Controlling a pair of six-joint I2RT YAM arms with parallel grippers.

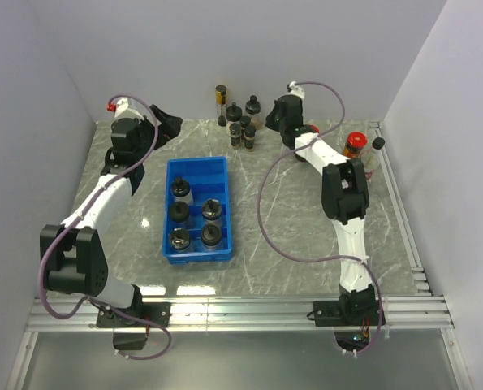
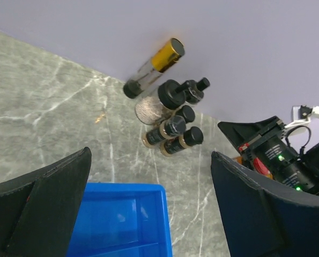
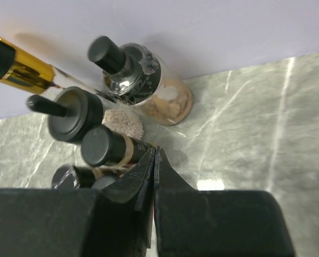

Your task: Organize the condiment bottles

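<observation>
Several dark-lidded condiment bottles stand in the lower compartments of the blue bin (image 1: pixel 226 180); its back compartment looks empty. At the back wall is a loose cluster with a yellow-topped bottle (image 1: pixel 221 96), a black-capped glass bottle (image 3: pixel 164 96) and small black-capped shakers (image 1: pixel 249 138). My right gripper (image 1: pixel 270 122) is just right of this cluster, shut, with nothing visible between its fingertips. Left of the cluster and above the bin's left side, my left gripper (image 1: pixel 174 130) hangs open and empty. In the left wrist view its fingers (image 2: pixel 46 203) are wide apart.
At the right stand a red-lidded jar (image 1: pixel 355 141) and a tall bottle (image 1: pixel 372 158), partly behind the right arm. Another red lid (image 1: pixel 313 129) shows beside the right gripper. The middle of the counter (image 1: pixel 273 260) is clear.
</observation>
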